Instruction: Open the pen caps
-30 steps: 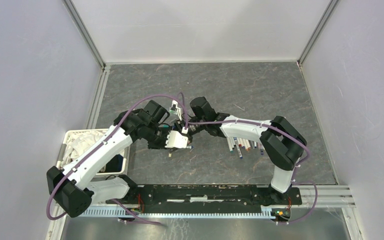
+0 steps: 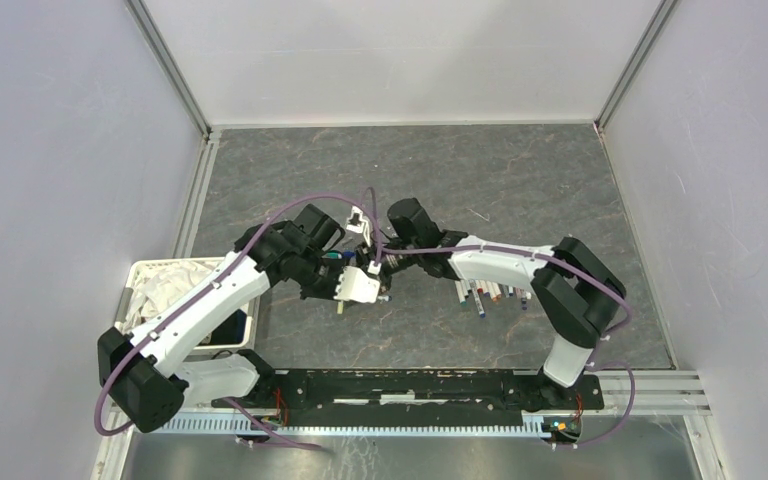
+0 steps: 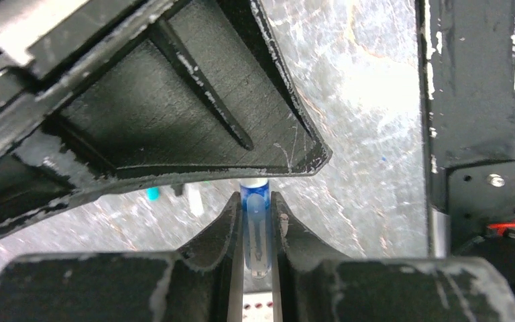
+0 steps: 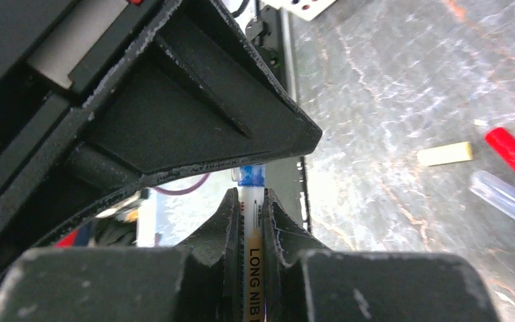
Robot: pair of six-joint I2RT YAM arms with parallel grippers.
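A white pen marked "LONG NIB" stands between the fingers of my right gripper, which is shut on its body. Its blue end pokes out past the fingertips and runs behind the dark gripper part above. In the left wrist view, a clear pen cap with a blue band lies lengthwise between the fingers of my left gripper. Those fingers sit close on both sides of the cap; whether they press on it is unclear. From above, both grippers meet left of the table's middle, hiding the pen.
Several pens lie in a group at the right front. Beneath the grippers rest a loose red piece, a pale yellow piece and a clear-and-blue cap. A white basket with cloth stands left. The back table is clear.
Both grippers have shifted slightly to the right together, the right arm's elbow moving outward with them. The pens at the right front lie as before.
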